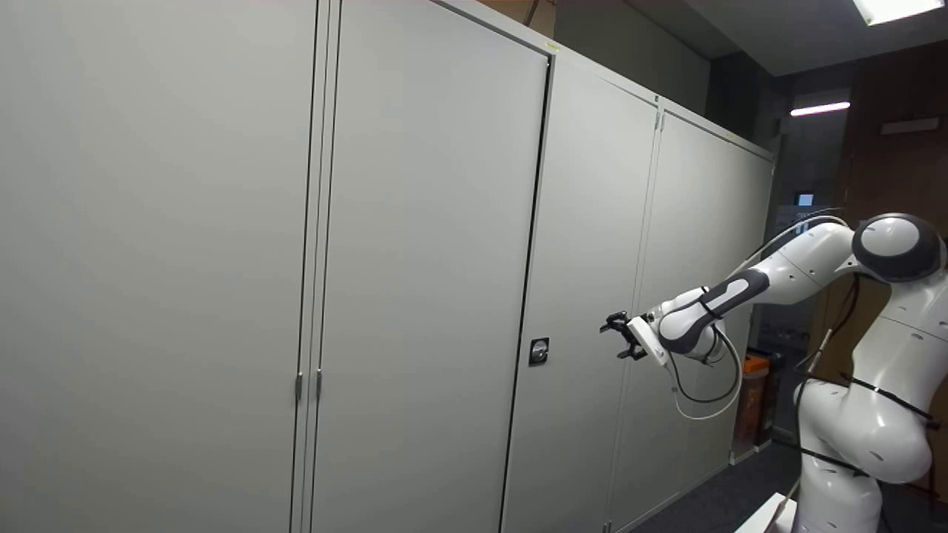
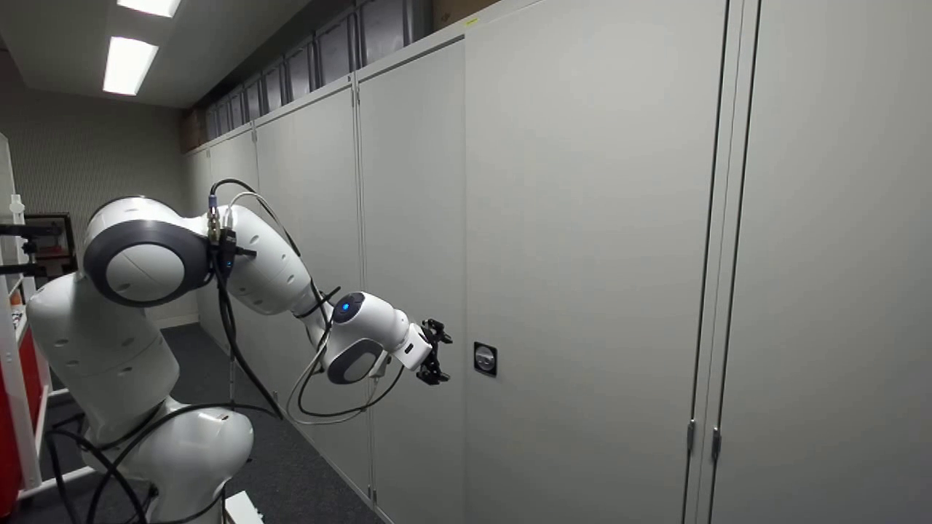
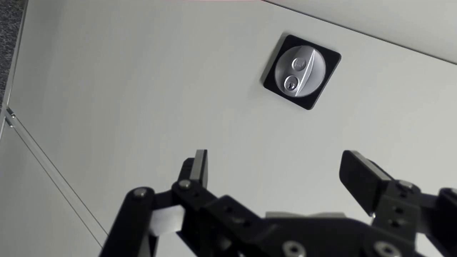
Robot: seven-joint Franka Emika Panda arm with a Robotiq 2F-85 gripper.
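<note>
A round silver turn-knob (image 3: pixel 316 76) with a keyhole is set in a black square plate on a grey cabinet door (image 3: pixel 171 85). Exterior view 1 shows the same knob (image 1: pixel 538 351) close to the door's edge seam. My gripper (image 1: pixel 617 336) hangs in front of the cabinet, apart from the knob and to its right there. From the other side, my gripper (image 2: pixel 439 352) appears left of the knob (image 2: pixel 486 359). In the wrist view the gripper is open, its fingers wide apart with only bare door behind them; the knob lies above the gap.
Tall grey cabinets form a continuous wall, with the visible doors closed. Slim hinges (image 2: pixel 716 444) flank another seam. Grey bins (image 2: pixel 334 51) line the cabinet tops, and an orange-topped bin (image 1: pixel 753 382) stands at the far end. Cables (image 1: pixel 733 391) loop below the wrist.
</note>
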